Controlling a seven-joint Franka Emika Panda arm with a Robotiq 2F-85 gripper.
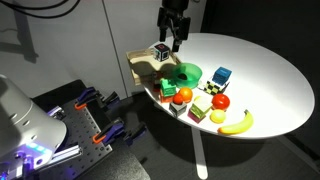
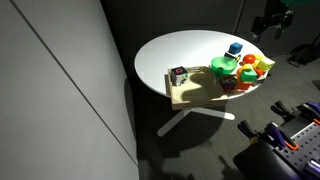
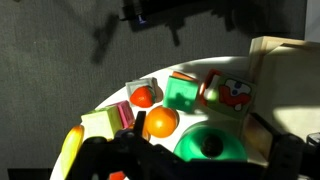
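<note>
My gripper hangs above the table's front-left side, in the air. Its fingers stand wide apart in the wrist view, with nothing held between them. Below lies a green bowl with a dark item in it. A shallow wooden box carries a dark-and-white patterned cube at one end. Close to the bowl are a green block, an orange fruit and a block with a red picture.
The round white table also bears a blue block, a checkered block, a red fruit and a banana. Its far right side is bare. Near the front edge sits a small block with a red top.
</note>
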